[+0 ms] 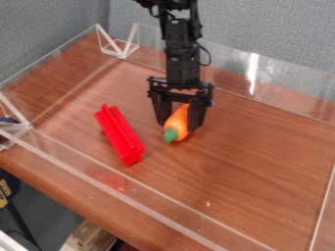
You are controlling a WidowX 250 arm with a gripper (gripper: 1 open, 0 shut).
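An orange toy carrot (178,122) with a green tip lies on the wooden board in the middle of the camera view. My black gripper (178,110) is lowered over it, a finger to either side of the carrot; whether the fingers press on it I cannot tell. A red elongated block (119,132) lies to the left, apart from the carrot.
The wooden board (249,176) is bare to the right and in front. Clear low walls edge it, with white brackets (118,44) at the back left and grey panels behind.
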